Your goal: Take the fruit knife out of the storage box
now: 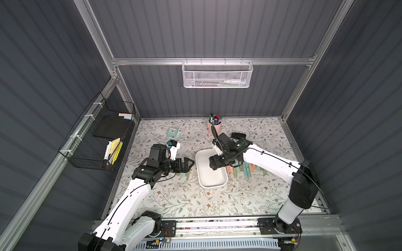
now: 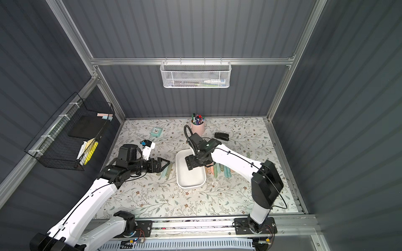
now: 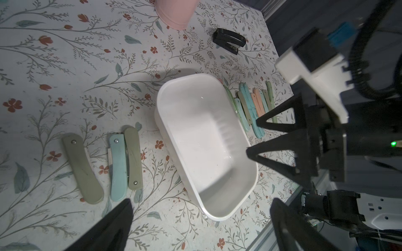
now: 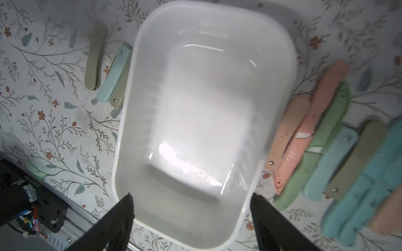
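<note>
The white storage box stands in the middle of the table, its inside bare in both wrist views. To its right lies a row of folded fruit knives, among them a pink knife, a green knife and a teal knife. On the left side rest two olive knives and a light blue knife. My right gripper is over the box, its fingers apart and empty. My left gripper hovers left of the box, open, with nothing between its fingers.
Behind the box stand a pink pen cup and a small teal clock. A black stapler lies back right. A black wire basket hangs at left. The table's front is clear.
</note>
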